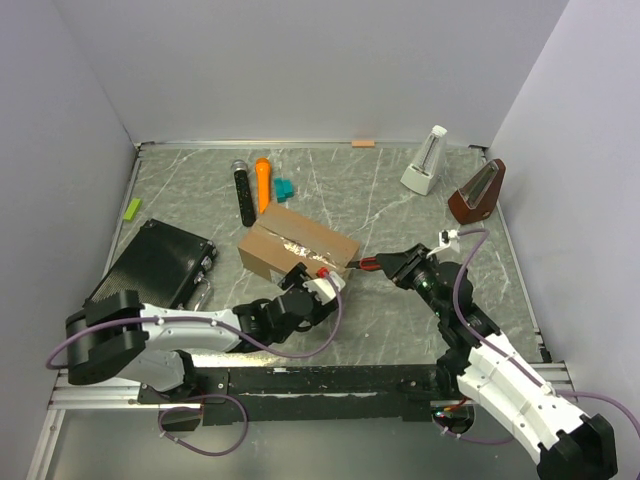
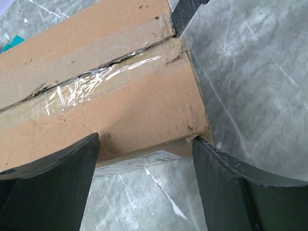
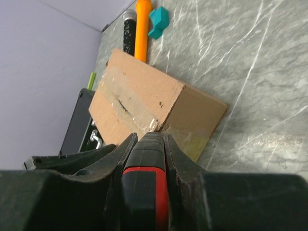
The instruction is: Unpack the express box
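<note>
A taped cardboard box (image 1: 290,240) lies at the table's middle; its top seam shows slit tape in the left wrist view (image 2: 110,110). My right gripper (image 1: 385,263) is shut on a red-and-black cutter (image 3: 144,192), whose dark blade (image 2: 185,14) sits at the end of the seam. My left gripper (image 1: 310,285) stands open at the box's near edge, its fingers either side of the near flap's corner in the left wrist view.
A black case (image 1: 150,265) lies left, with a microphone (image 1: 243,195), orange microphone (image 1: 263,183) and teal piece (image 1: 283,188) behind the box. Two metronomes stand back right (image 1: 475,195). Table space right of the box is clear.
</note>
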